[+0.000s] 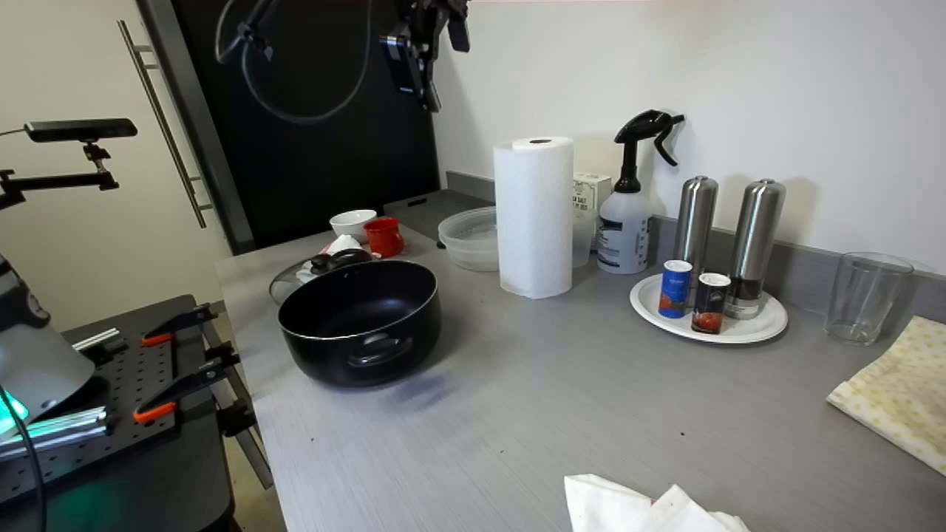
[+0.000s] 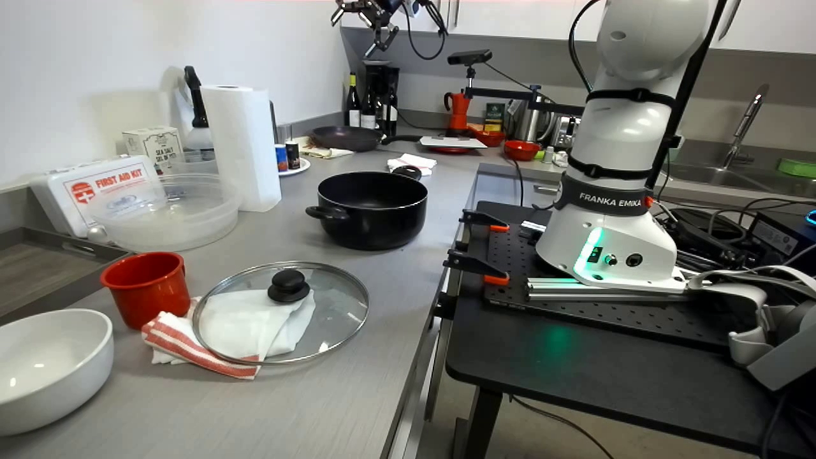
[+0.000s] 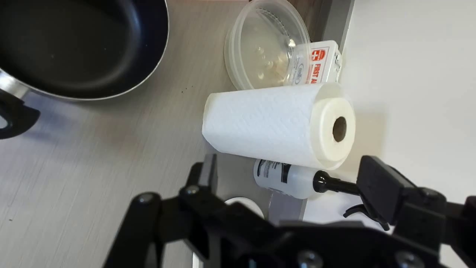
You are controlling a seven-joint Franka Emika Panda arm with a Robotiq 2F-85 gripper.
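Note:
High above the counter, my gripper is open, its two fingers wide apart and nothing between them. Exterior view 1 catches the gripper (image 1: 446, 69) at the top edge, in front of the dark panel and wall. Below it in the wrist view, a white paper towel roll (image 3: 263, 123) stands upright on the counter, with a spray bottle (image 3: 285, 178) beside it. A black pot (image 1: 359, 324), uncovered and empty, sits nearer the counter's front edge. Its glass lid (image 2: 336, 306) rests partly on a red-striped cloth (image 2: 183, 348).
Against the wall are a clear plastic tub (image 2: 168, 218), a first aid kit (image 2: 103, 191) and a white plate (image 1: 643, 297) bearing shakers and tall steel mills. A red mug (image 2: 149, 289) and white bowl (image 2: 53, 367) stand near the lid. Open counter lies right of the pot in exterior view 1.

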